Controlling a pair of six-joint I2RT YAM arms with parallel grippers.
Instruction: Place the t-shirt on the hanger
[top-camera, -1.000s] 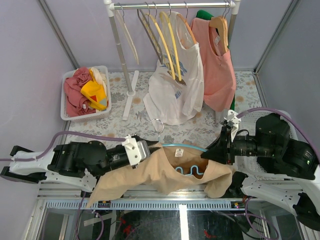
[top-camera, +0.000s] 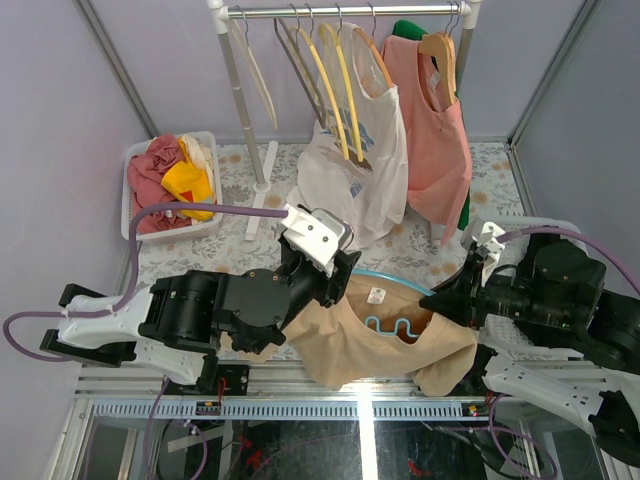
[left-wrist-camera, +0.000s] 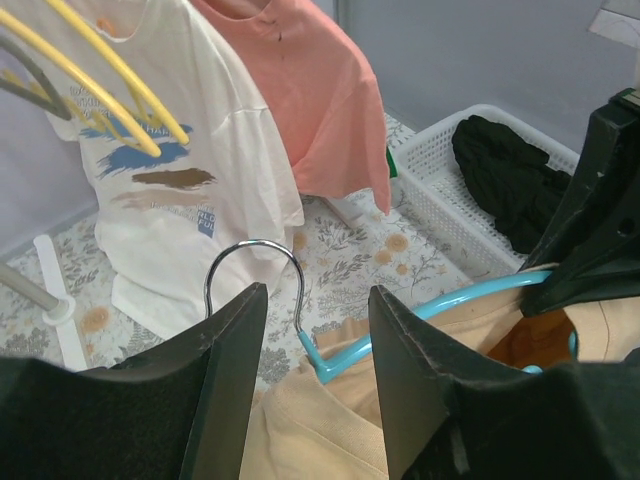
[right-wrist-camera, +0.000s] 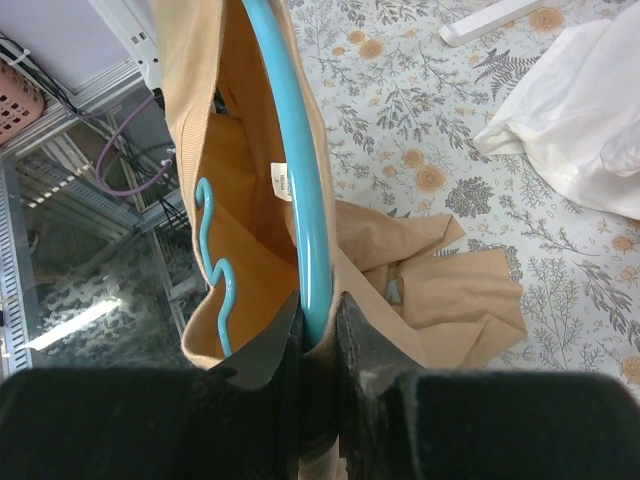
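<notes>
A tan t-shirt (top-camera: 360, 350) hangs around a light blue hanger (top-camera: 390, 281), whose metal hook (left-wrist-camera: 254, 243) rises from its neck opening. My left gripper is open beside the hook, its fingers either side of the hanger's neck. My right gripper is on the far end of the hanger and the shirt's collar edge, fingers close around both; how firmly it is closed is hard to tell. The lower blue bar (right-wrist-camera: 210, 230) shows inside the shirt's opening.
Behind stands a rail (top-camera: 280, 13) with hangers, a white shirt (top-camera: 340, 190) and a pink shirt (top-camera: 430, 150). A basket of clothes (top-camera: 170, 227) is at back left; another basket with dark cloth (left-wrist-camera: 440, 150) is at right.
My left gripper has left the shirt's shoulder and moved up to the hook. The right gripper moved right with hanger and shirt.
</notes>
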